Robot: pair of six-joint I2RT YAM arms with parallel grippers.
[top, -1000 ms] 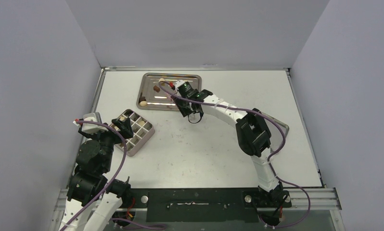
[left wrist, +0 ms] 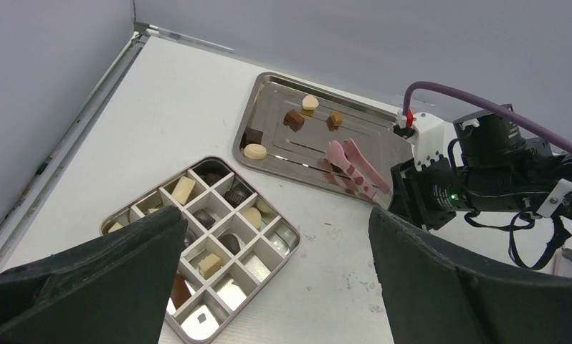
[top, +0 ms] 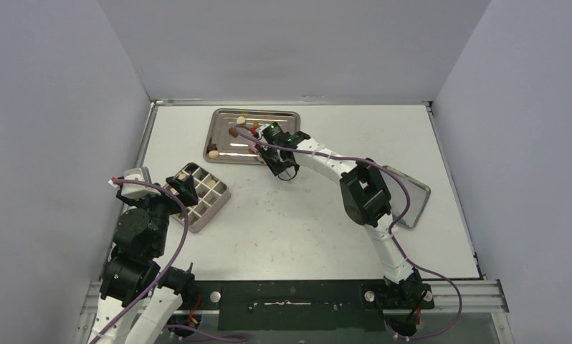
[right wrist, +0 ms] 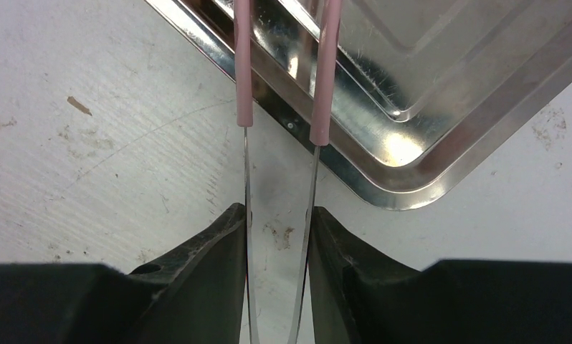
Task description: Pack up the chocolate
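Note:
In the left wrist view several brown and cream chocolates sit on a metal tray. A divided box nearer holds chocolates in some compartments. My left gripper is open above the box, nothing between its fingers. My right gripper has its fingers on steel tongs with pink tips, held part closed at the tray's near corner in the right wrist view. The tongs' far ends are cut off in that view; whether they grip a chocolate cannot be seen.
A second, empty-looking tray lies at the right, partly behind the right arm. The middle and front of the white table are clear. Walls stand at the back and both sides.
The right arm moved slightly to the left. The left arm has not moved.

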